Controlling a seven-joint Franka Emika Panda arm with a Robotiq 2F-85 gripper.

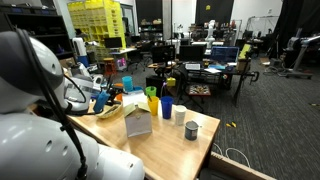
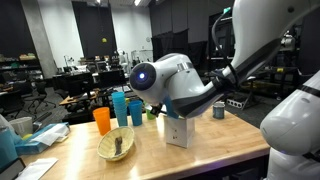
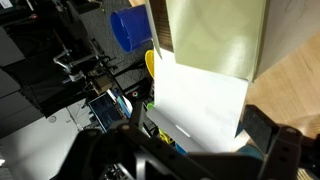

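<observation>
A white paper box (image 1: 138, 121) stands upright on the wooden table. In exterior view 2 the box (image 2: 179, 131) is below and beside the arm's lower end. From the wrist, its pale greenish panel (image 3: 212, 38) and a white flap (image 3: 200, 90) fill the middle. My gripper has its dark fingers (image 3: 272, 132) wide apart, with the white flap seen in the space between them. Whether the fingers touch the flap cannot be told. Both exterior views show the fingertips poorly, the arm or the box being in the way.
A wicker basket (image 2: 117, 143) sits left of the box, an orange cup (image 2: 102, 120) behind it. Blue (image 1: 166, 105) and yellow (image 1: 153, 104) cups stand beyond the box. A white mug (image 1: 179, 115) and grey can (image 1: 191, 130) are to its right. The table's near right part is bare.
</observation>
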